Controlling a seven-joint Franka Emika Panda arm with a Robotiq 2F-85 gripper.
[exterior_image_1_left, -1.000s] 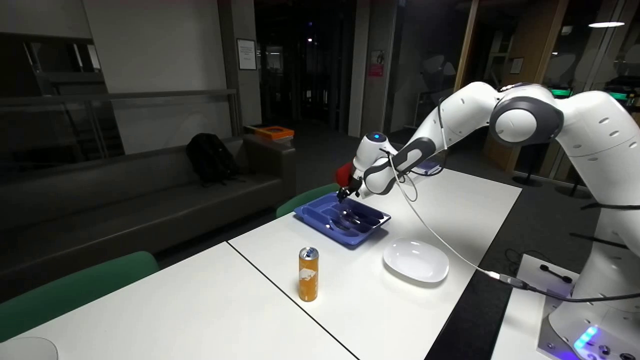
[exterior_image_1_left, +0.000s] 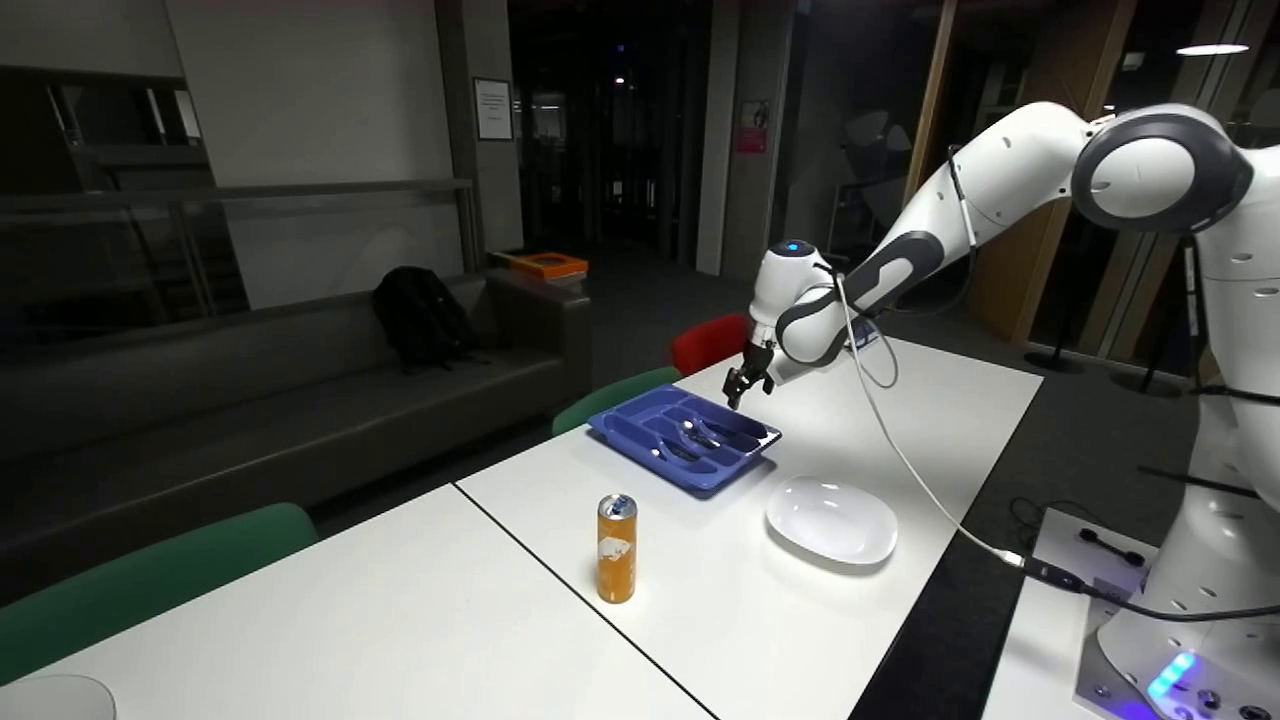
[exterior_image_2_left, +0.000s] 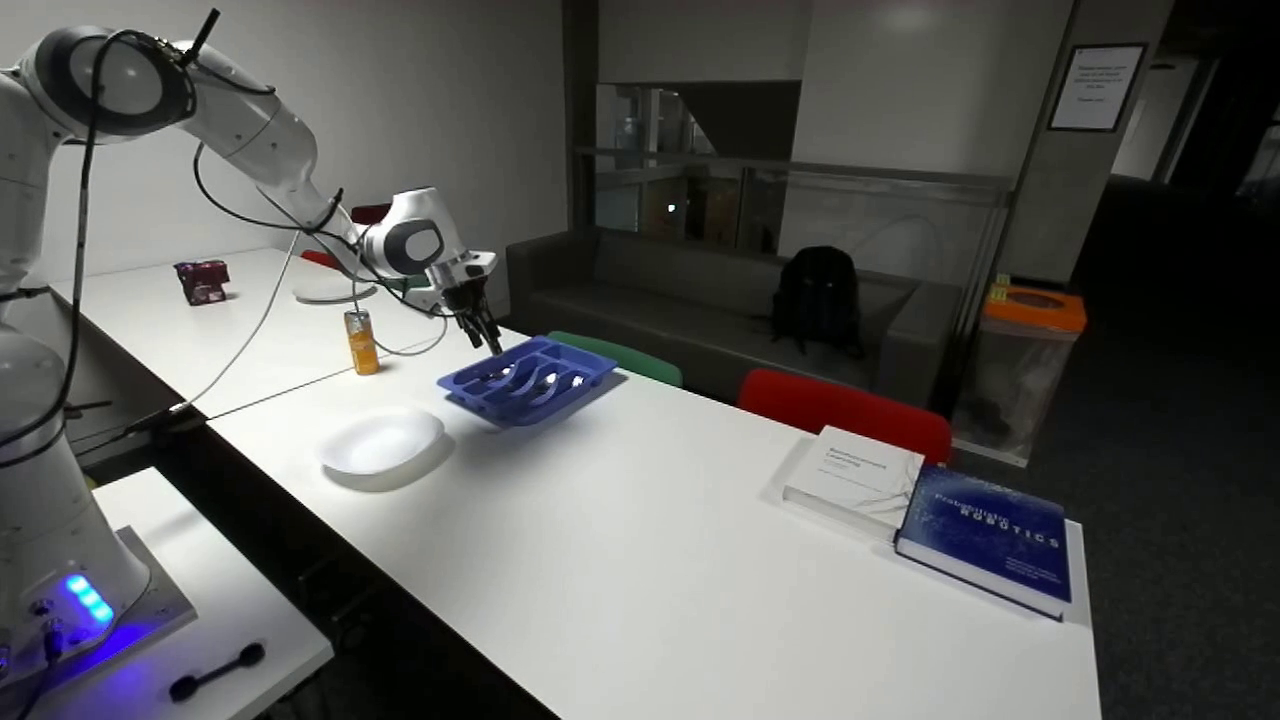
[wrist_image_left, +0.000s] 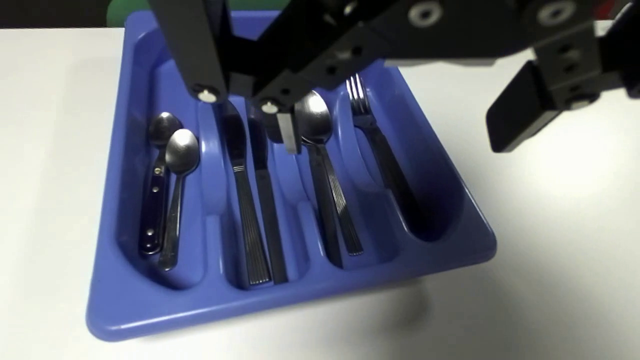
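In the wrist view my gripper stands open above the blue cutlery tray (wrist_image_left: 288, 297), its fingers spread wide and nothing between them. One finger is over the middle compartments; the other is past the tray's right side, above bare table. A fork (wrist_image_left: 387, 159) lies in the right compartment. Beside it are a large spoon (wrist_image_left: 315, 117) with another handle, two knives (wrist_image_left: 249, 219), and two small spoons (wrist_image_left: 181, 153) at the left. Exterior view 1 has the gripper (exterior_image_1_left: 750, 386) just above the far edge of the tray (exterior_image_1_left: 708, 482).
A white dish (exterior_image_1_left: 831, 520) sits nearer the arm's base than the tray. An orange can (exterior_image_1_left: 617, 550) stands upright by the table seam. Two books (exterior_image_2_left: 854, 478) lie at the table's far end. Between dish and books the table is bare.
The arm has drawn back, bringing my gripper rightward in exterior view 1, from over the tray's left part to its far edge. Tray, dish and can are where they were.
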